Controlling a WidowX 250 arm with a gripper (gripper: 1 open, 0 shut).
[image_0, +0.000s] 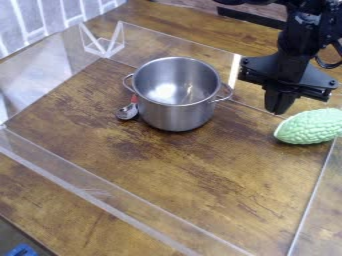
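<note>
A steel pot (178, 105) with two side handles stands empty on the wooden surface, left of centre. A spoon (128, 110) lies against its left side. A pale green, bumpy toy vegetable (310, 127) lies at the right. My gripper (278, 102) hangs just above and left of that toy, to the right of the pot, its black fingers shut with nothing visible between them.
Clear plastic walls (40, 86) edge the work area on several sides. The wooden floor in front of the pot (147, 180) is free. A small blue object (19, 249) shows in the bottom left corner.
</note>
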